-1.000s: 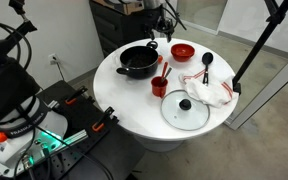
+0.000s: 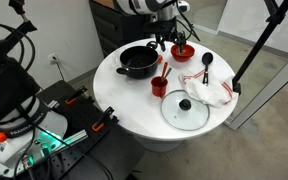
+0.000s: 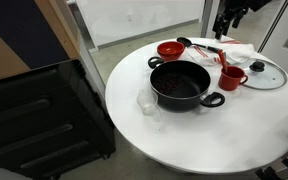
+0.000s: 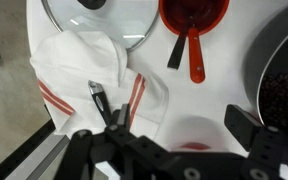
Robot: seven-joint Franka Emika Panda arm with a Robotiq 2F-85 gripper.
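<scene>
My gripper (image 2: 172, 45) hangs above the far side of the round white table, by the red bowl (image 2: 184, 51). Its fingers (image 4: 242, 125) stand wide open in the wrist view, with nothing held between them. A bit of red shows low between them; most of it is hidden by the gripper. The black pot (image 3: 179, 84) contains dark, bean-like pieces. Red and black handles stick up from a red mug (image 2: 159, 87). On the striped white towel (image 4: 69, 75) lies a black utensil (image 4: 99, 100). A glass lid (image 2: 185, 110) with a black knob rests nearby.
A clear, crumpled-looking item (image 3: 148, 102) sits left of the pot in exterior view 2. The table's front part (image 3: 199, 145) is bare. A dark cabinet (image 3: 44, 115) stands beside the table.
In exterior view 1, my gripper has shifted right, closer to the red bowl, and now overlaps its edge in the picture. The objects on the table have stayed in place.
</scene>
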